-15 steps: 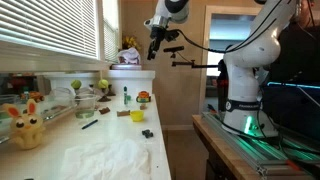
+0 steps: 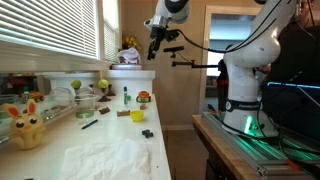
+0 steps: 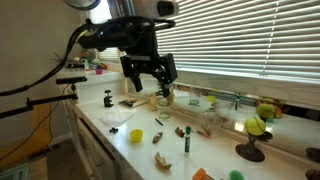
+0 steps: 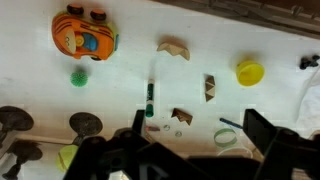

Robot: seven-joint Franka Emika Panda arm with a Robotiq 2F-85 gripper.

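High above the white counter (image 2: pixel 100 128), my gripper is open, and nothing sits between its fingers. Below it in the wrist view lie a yellow cup (image 4: pixel 250 72), a brown curved piece (image 4: pixel 174 47), a slim green-capped marker (image 4: pixel 150 100), small brown pieces and an orange toy car (image 4: pixel 84 36). A small green ball (image 4: pixel 79 78) rests by the car. In exterior view 1 the yellow cup (image 2: pixel 137 116) stands mid-counter, well below the gripper (image 2: pixel 153 52).
A white cloth (image 2: pixel 98 160) covers the near counter. A bunny-eared container (image 2: pixel 27 125) stands by the window side, near glass jars (image 2: pixel 85 102). Two small black items (image 2: pixel 147 133) lie near the counter's edge. Much of the surface between is clear.
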